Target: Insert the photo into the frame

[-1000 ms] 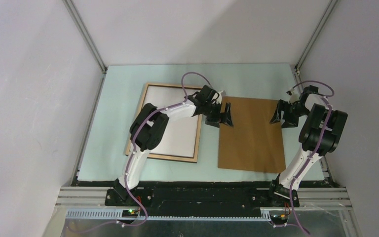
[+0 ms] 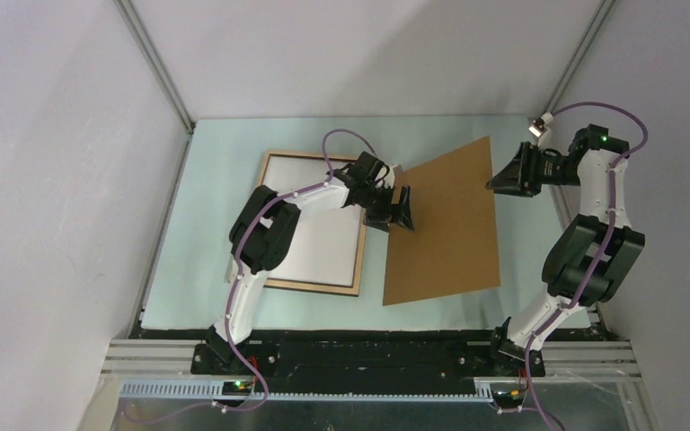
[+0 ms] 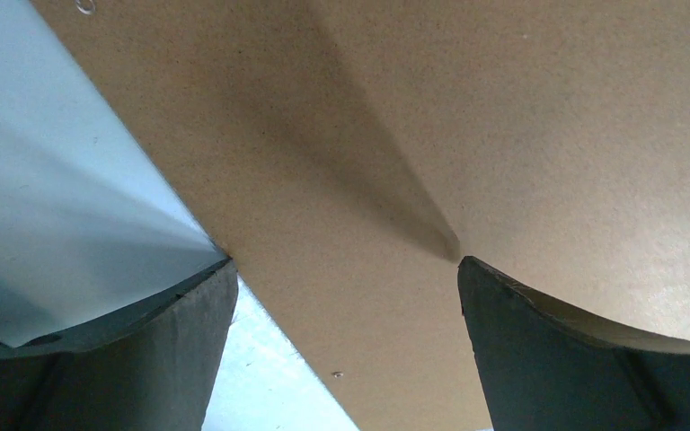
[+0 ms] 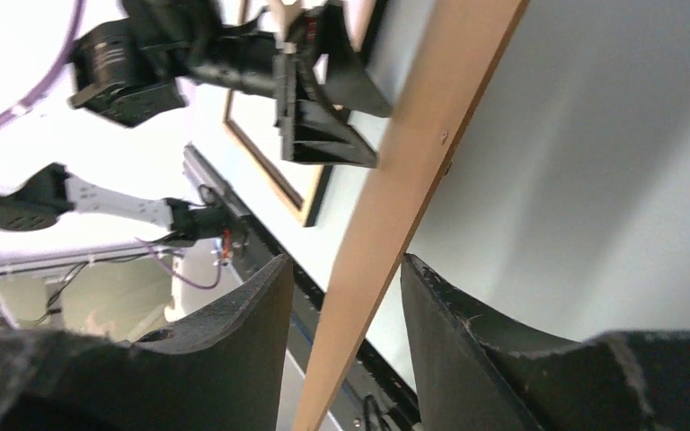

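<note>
The brown board is tilted on the table, its right side raised. My right gripper is shut on that raised edge, with the board passing between its fingers. Over at the opposite edge, my left gripper stands open, low over the board. In the left wrist view one finger is by the board's edge and the other is above its brown face. The wooden photo frame lies left of the board, a plain white surface inside it. No picture shows in any view.
My left forearm crosses over the frame and hides part of it. Pale table is free left of the frame, and a strip is clear behind the board. White walls close in the left, right and back.
My right gripper has risen and the board's right side has come up with it. The board has shifted and turned a little to the left. The left gripper has moved slightly left.
</note>
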